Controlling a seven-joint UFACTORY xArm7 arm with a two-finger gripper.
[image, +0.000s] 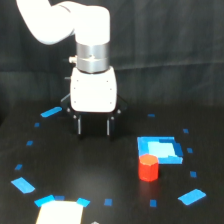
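Observation:
A red cylinder (148, 169) stands upright on the black surface, right of centre. Directly behind it is a blue square piece (174, 158) with a white middle; the cylinder overlaps its near left corner in this view. Up and to the left of both hangs my gripper (94, 127) below its white hand. Its two dark fingers are spread apart, with no object visible between them. A clear distance separates it from the cylinder.
A pale block (60, 212) is cut off by the bottom edge at the left. Several blue marks, such as a blue strip (192, 197), lie flat around the surface. The middle of the black surface is bare.

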